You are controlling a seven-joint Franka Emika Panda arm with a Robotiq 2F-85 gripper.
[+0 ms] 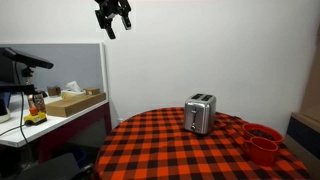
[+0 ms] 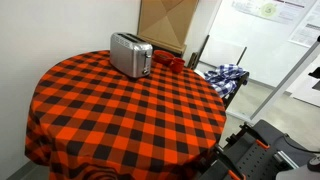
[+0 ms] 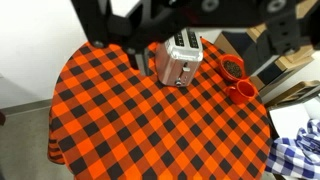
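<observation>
My gripper [image 1: 119, 29] hangs high above the table's left side in exterior view 1, its fingers spread and nothing between them. A silver two-slot toaster [image 1: 199, 114] stands upright on the red-and-black checkered cloth [image 2: 110, 112]. Beside the toaster are a red mug-like pot [image 3: 241, 92] and a red bowl [image 3: 232, 67] with dark contents. Seen from the wrist, the blurred dark fingers [image 3: 138, 58] frame the toaster from far above, touching nothing.
Most of the round table is bare cloth. A brown board [image 2: 165, 24] stands behind the toaster. A blue-and-white checked cloth [image 2: 222, 76] lies beyond the table. To the left, a white side table [image 1: 40, 124] carries cardboard boxes, tissues and small items.
</observation>
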